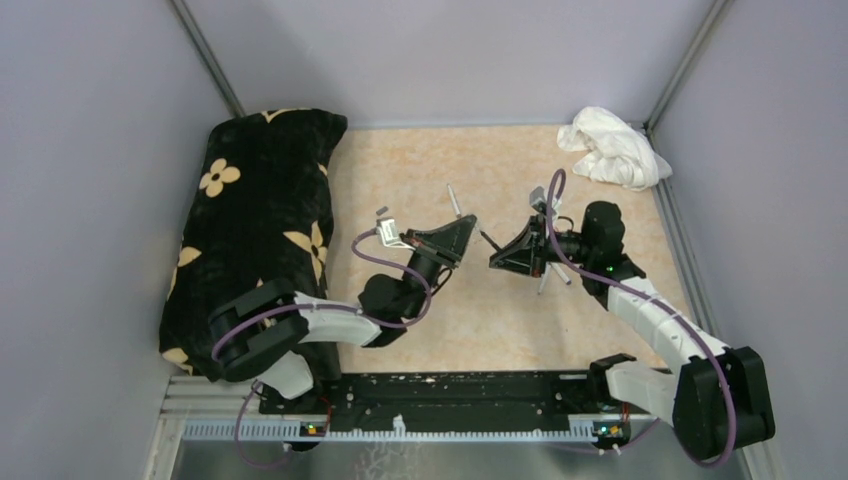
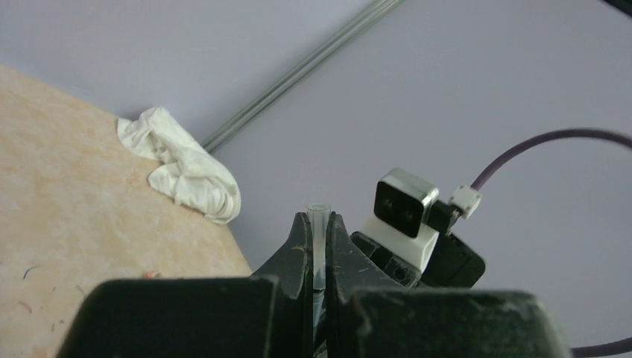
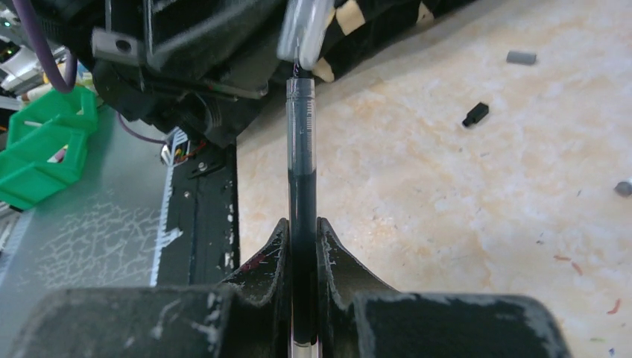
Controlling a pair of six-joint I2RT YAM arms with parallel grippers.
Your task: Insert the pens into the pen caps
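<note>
My right gripper is shut on a pen (image 3: pixel 302 142) with a clear barrel and dark section; its black tip points at my left gripper (image 1: pixel 474 218). The left is shut on a slim clear cap-like tube (image 2: pixel 319 246), its end just past the fingertips. In the right wrist view, the blurred whitish translucent cap-like tube (image 3: pixel 305 33) is at the pen tip; whether they touch cannot be told. From the top, a small gap shows between left gripper and pen end. Another white pen (image 1: pixel 453 197) lies behind the left gripper; pale pens (image 1: pixel 561 273) lie by the right gripper.
On the table are a small grey piece (image 3: pixel 522 57) and a small black piece (image 3: pixel 475 114). A white cloth (image 1: pixel 615 148) lies in the back right corner, and a black flowered cushion (image 1: pixel 260 190) fills the left side. The front middle table is clear.
</note>
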